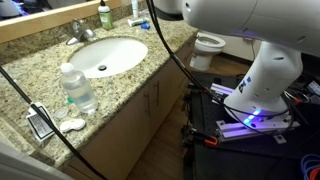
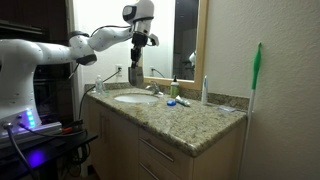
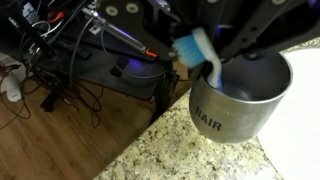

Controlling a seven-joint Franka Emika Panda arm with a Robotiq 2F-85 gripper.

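Observation:
A grey metal cup (image 3: 228, 121) with dark letters on its side fills the right of the wrist view. My gripper is shut on its upper part; the exact contact is partly hidden by dark fingers. From the cup's mouth leans a white brush (image 3: 213, 68) with blue and white bristles, its head close to the camera. In exterior view 2 the gripper (image 2: 137, 52) hangs above the sink, the cup (image 2: 135, 76) dark beneath it. Exterior view 1 leaves both gripper and cup out of frame.
The white sink (image 1: 128, 52) is set in a speckled counter (image 1: 112, 103). A clear bottle (image 1: 78, 88) stands to its near side, beside a white contact lens case. Green soap bottle (image 2: 174, 87), blue item (image 2: 178, 102) and white bottle (image 2: 205, 90) stand by the mirror wall.

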